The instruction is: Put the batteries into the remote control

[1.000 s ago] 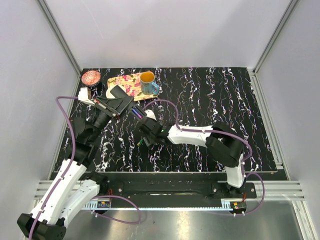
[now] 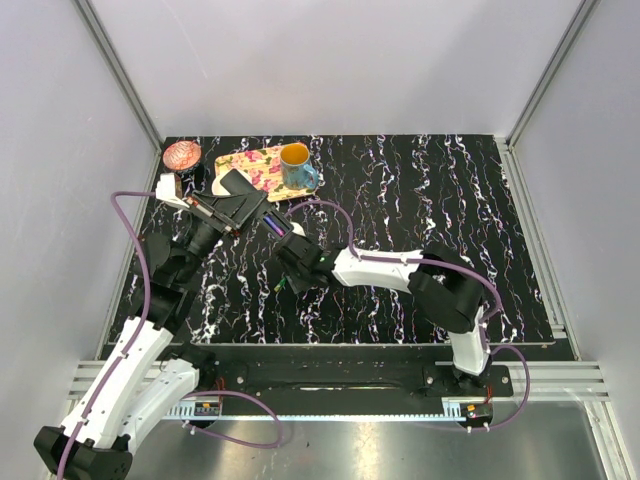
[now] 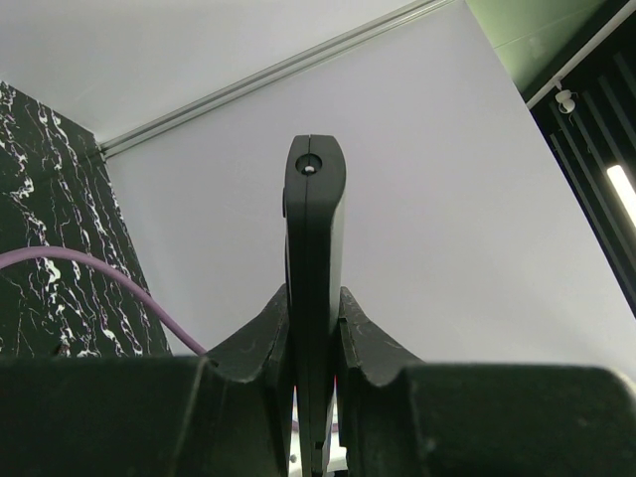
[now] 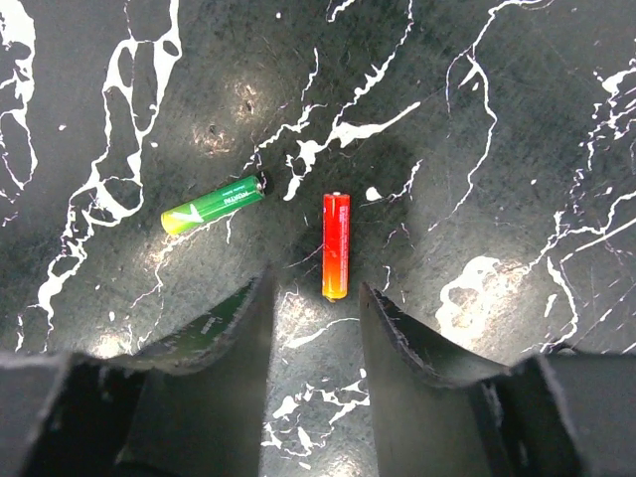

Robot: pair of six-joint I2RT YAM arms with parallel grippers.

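Note:
My left gripper (image 2: 247,208) holds the black remote (image 3: 314,229) up over the left side of the table, shut on it; in the left wrist view it stands on end between the fingers. My right gripper points down at the table, part open, with a red battery (image 4: 335,238) lying just beyond its fingertips. A green battery (image 4: 214,206) lies to the left of the red one, at a slant. In the top view the right arm mostly covers the batteries.
A floral tray (image 2: 251,158) with a blue mug (image 2: 300,174) stands at the back left, beside a red-patterned bowl (image 2: 182,155). The right part of the marble table (image 2: 440,200) is clear.
The right arm has shifted slightly over the batteries, and its cable has moved. The left arm and remote look unchanged.

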